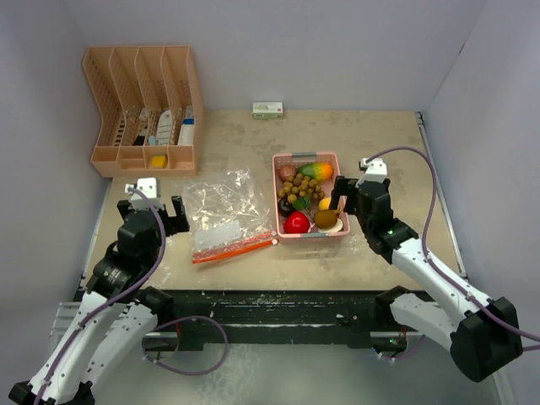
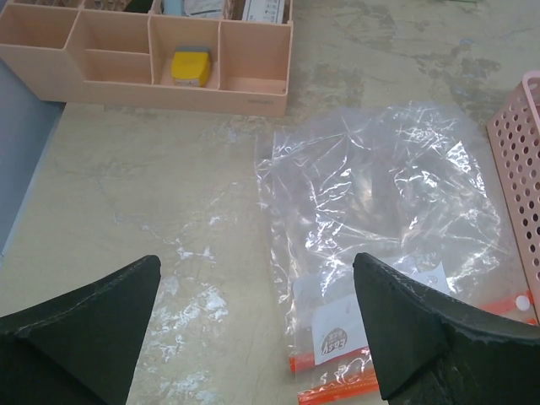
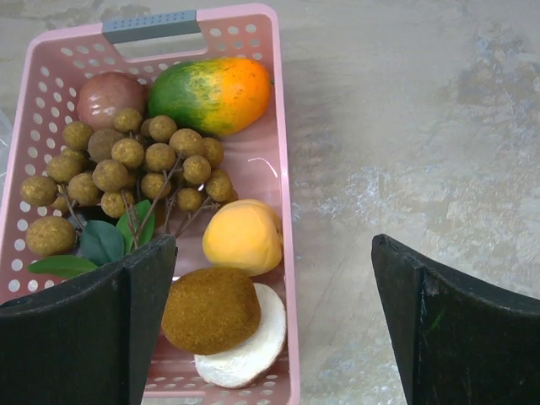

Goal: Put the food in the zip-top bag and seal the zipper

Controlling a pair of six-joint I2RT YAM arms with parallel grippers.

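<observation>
A clear zip top bag (image 1: pixel 224 202) lies flat on the table, its orange zipper (image 1: pixel 234 250) along the front edge. To its right, a pink basket (image 1: pixel 277 194) holds the food: a papaya (image 3: pixel 202 91), a bunch of longans (image 3: pixel 126 162), a yellow fruit (image 3: pixel 243 237), a brown kiwi-like fruit (image 3: pixel 211 310), a red fruit (image 1: pixel 296 223) and others. My left gripper stands open and empty above the table, left of the bag, its right finger overlapping the bag in the left wrist view. Open and empty too, my right gripper hovers over the basket's right side.
A peach-coloured organizer (image 1: pixel 143 160) with a yellow item (image 1: pixel 159 161) stands at the back left. One small green-and-white box (image 1: pixel 267 110) sits by the back wall. Right of the basket the tabletop (image 3: pixel 413 160) is bare.
</observation>
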